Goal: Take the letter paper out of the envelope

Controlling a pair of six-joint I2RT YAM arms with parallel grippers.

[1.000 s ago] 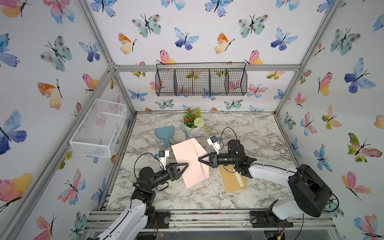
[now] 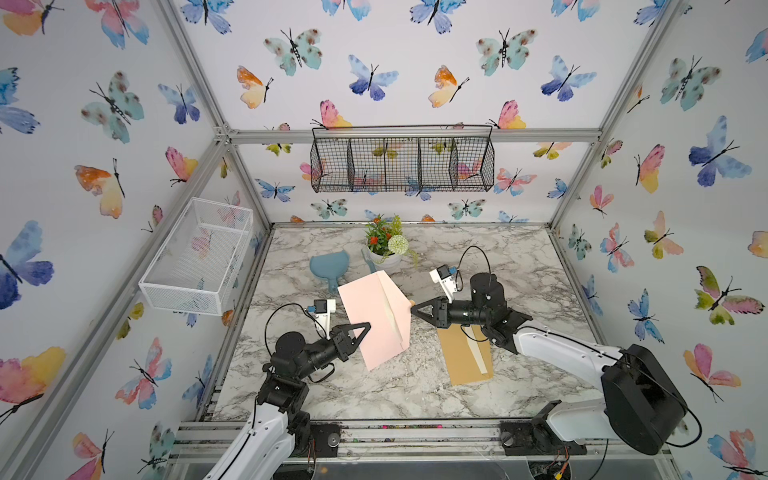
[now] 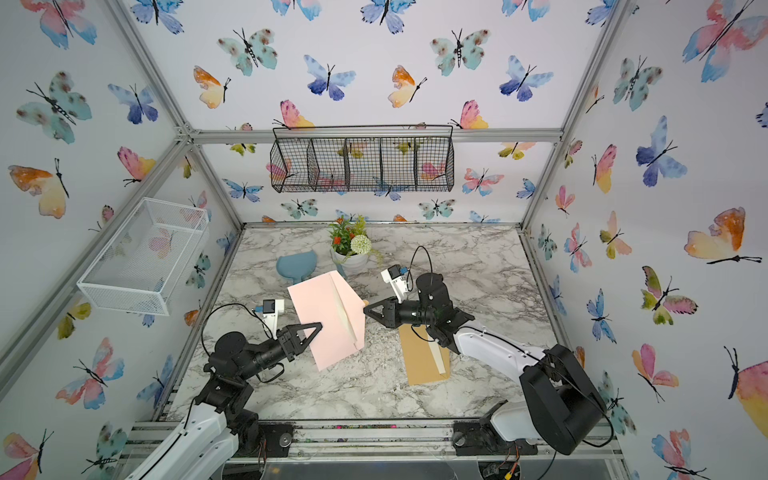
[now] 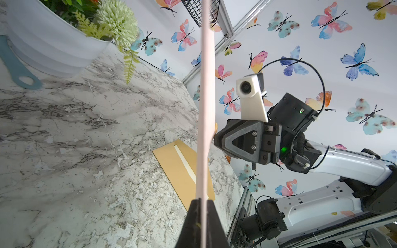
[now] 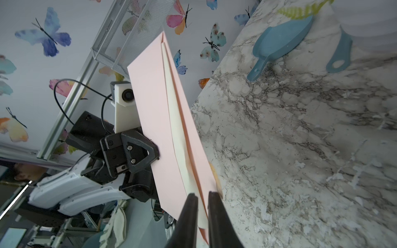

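Note:
A pink envelope [image 2: 370, 313] is held up above the table, my left gripper [image 2: 366, 326] shut on its left part. In the left wrist view the pink envelope [image 4: 205, 103] appears edge-on between the fingers. Along its fold runs a cream strip [image 5: 178, 128], with the flap [image 5: 194, 148] to the right. A tan spot [image 5: 215, 180] shows on the flap's outer edge. My right gripper is slightly open close to that flap; its fingers [image 5: 191, 219] stand apart, and whether they touch the flap is unclear. I cannot make out letter paper inside.
On the table lies a brown envelope [image 2: 456, 364] with a pale strip, below the right arm. Behind stand a potted plant [image 2: 388, 248] and a blue dustpan [image 2: 330, 266]. The front middle of the table is clear.
My right gripper has drawn back rightward and slightly upward from the cream strip to the flap's edge. The left gripper has shifted slightly left with the pink envelope.

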